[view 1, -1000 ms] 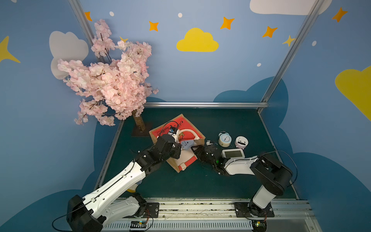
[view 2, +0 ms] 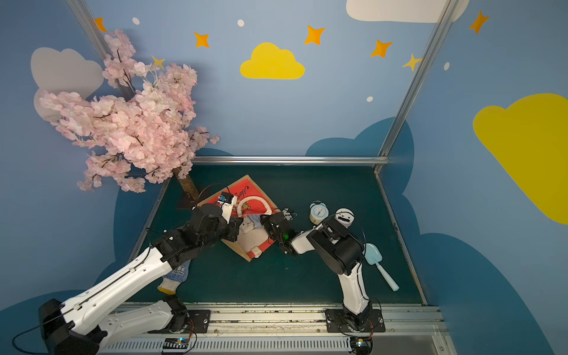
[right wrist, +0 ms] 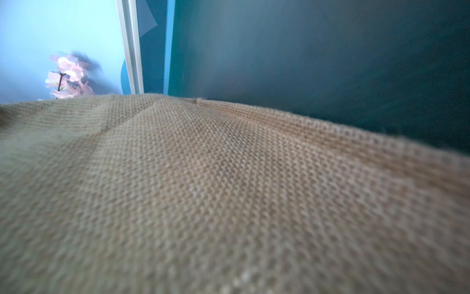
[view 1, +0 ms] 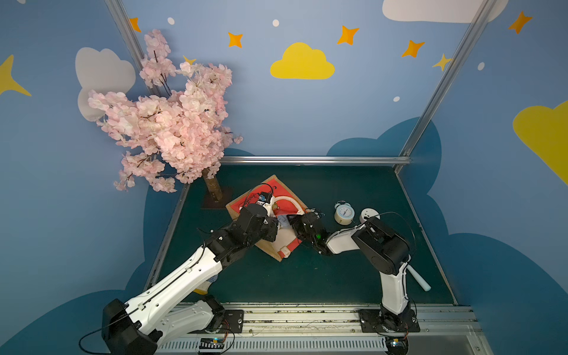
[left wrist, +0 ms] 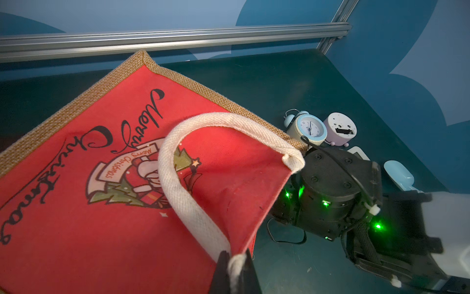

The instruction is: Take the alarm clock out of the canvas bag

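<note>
The red canvas bag (left wrist: 98,210) with burlap edges and white handle lies open toward me in the top views. My left gripper is shut at the red flap's rim beside the handle, with thin white material at its fingertips. My right gripper (view 1: 293,222) reaches into the bag's opening, where a greyish-blue object (view 1: 282,222) is partly visible; whether it is an alarm clock cannot be told. The burlap (right wrist: 235,186) fills most of the right wrist view, hiding that gripper's fingers.
A blue clock (left wrist: 309,126), a lilac clock (left wrist: 340,128) and a light-blue scoop (view 2: 384,269) stand or lie right of the bag. The blossom tree (view 1: 213,192) is behind left. The table (view 1: 313,278) is clear in front, except for a blue-and-yellow thing at the front left and the scoop at the front right.
My right arm has moved left and further into the bag's opening, covering more of the greyish-blue object. The bag has shifted slightly left. My left arm is almost still.
</note>
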